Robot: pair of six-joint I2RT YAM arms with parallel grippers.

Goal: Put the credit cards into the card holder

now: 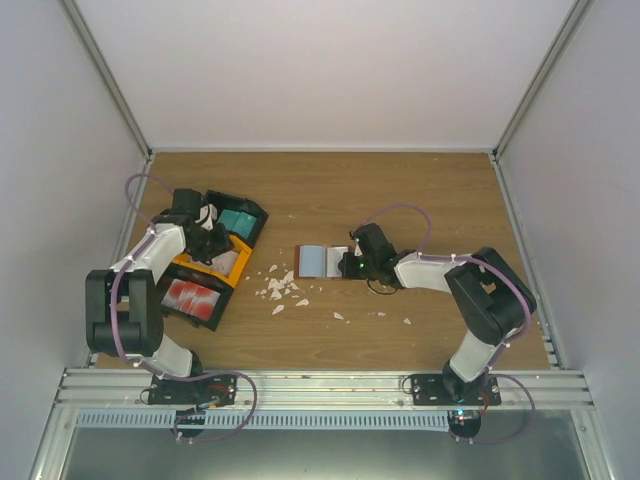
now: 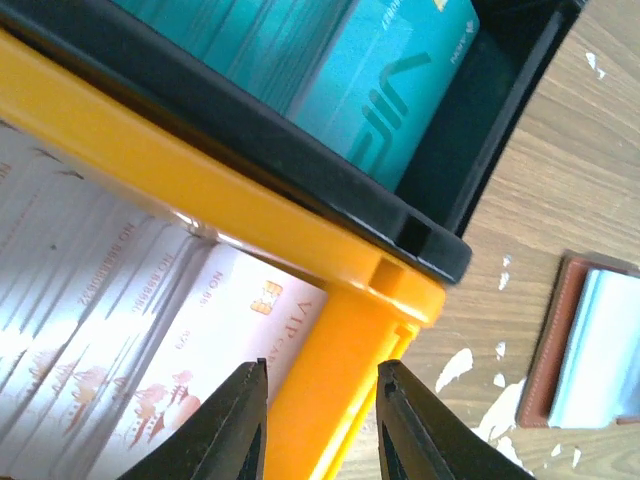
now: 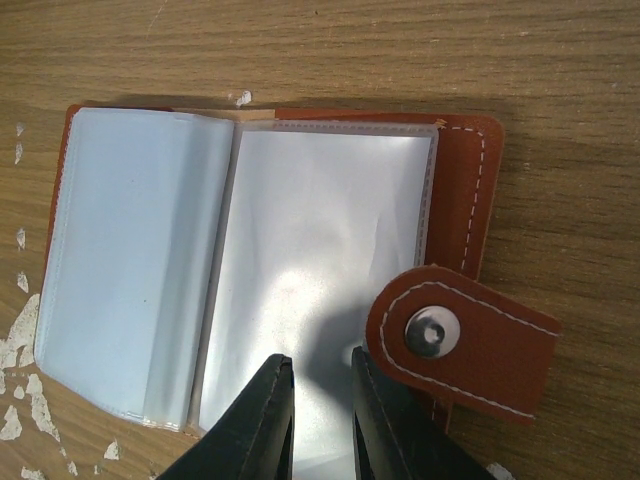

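Observation:
In the left wrist view, white cards (image 2: pixel 225 330) marked VIP stand in the orange box (image 2: pixel 330 395). My left gripper is partly open over the box's right end, with no card between its fingers. The brown card holder (image 3: pixel 465 190) lies unfolded on the table, with a pale blue left page (image 3: pixel 125 250) and a clear sleeve (image 3: pixel 320 220) on the right. My right gripper is at the sleeve's near part, shut on the holder; its fingers stay a little apart, and the exact pinch is hidden.
A black box with teal cards (image 1: pixel 238 222) adjoins the orange one at the back, and a black box with red cards (image 1: pixel 190 300) at the front. Pale flakes (image 1: pixel 277 287) mark the table between boxes and holder. The table's far middle is clear.

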